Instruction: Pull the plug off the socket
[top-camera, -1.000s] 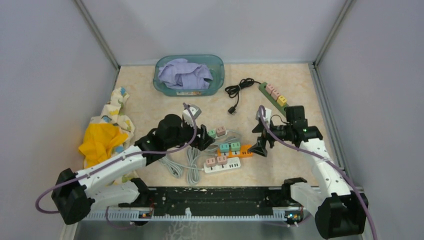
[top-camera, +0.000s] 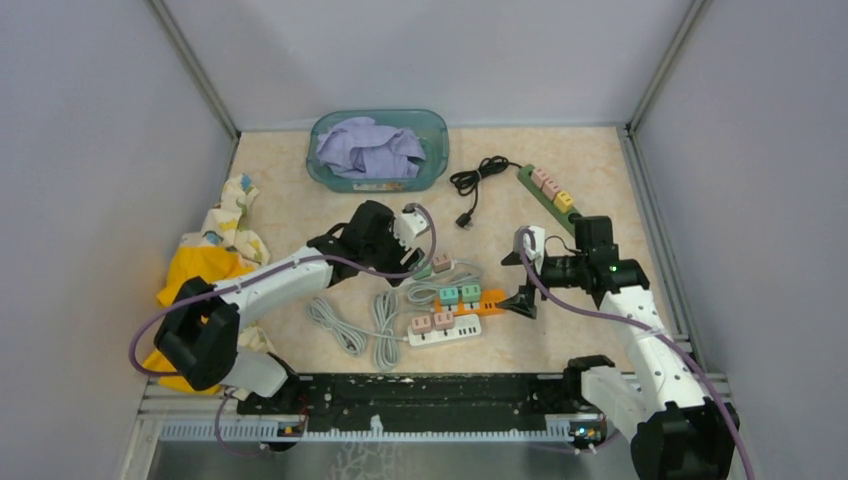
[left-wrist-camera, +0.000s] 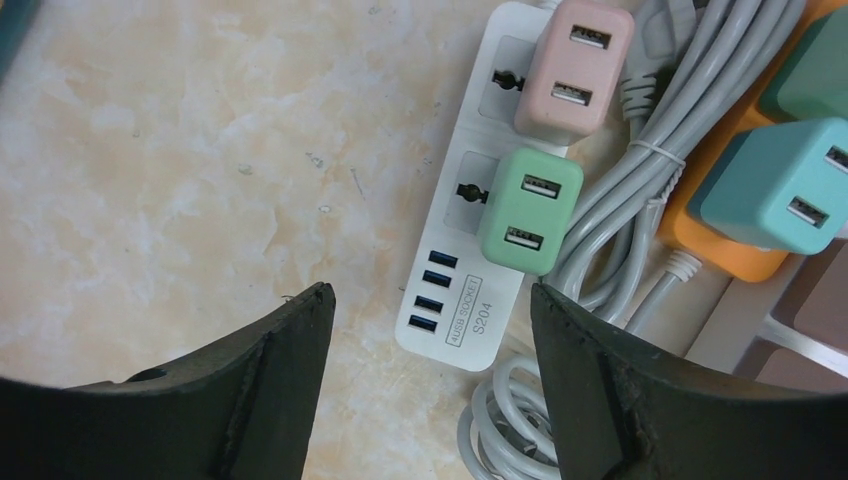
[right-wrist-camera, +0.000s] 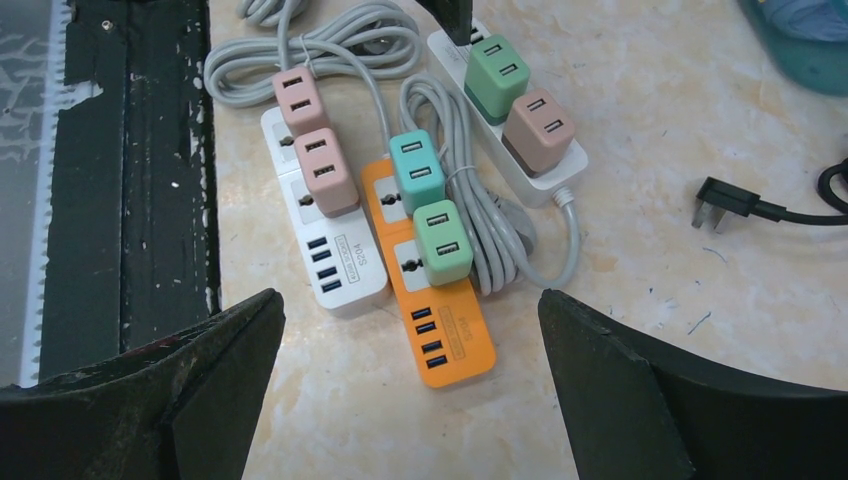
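Note:
In the left wrist view a white power strip (left-wrist-camera: 458, 315) carries a pink plug (left-wrist-camera: 572, 60) and a green plug (left-wrist-camera: 530, 210). My left gripper, fingers apart with nothing between them, is over the strip's USB end, just short of the green plug. My right gripper stands open to the right of an orange strip (right-wrist-camera: 445, 350) with teal (right-wrist-camera: 416, 170) and green plugs (right-wrist-camera: 444, 240); a second white strip (right-wrist-camera: 345, 275) with two pink plugs lies beside it.
Coiled grey cables (top-camera: 385, 345) lie among the strips. A bin with lilac cloth (top-camera: 430, 170), a black cable (top-camera: 470, 183) and a green strip (top-camera: 530, 185) are at the back. Yellow cloth (top-camera: 200, 265) lies on the left.
Over the last second my left arm has shifted up and to the right in the top view. The right arm has moved slightly.

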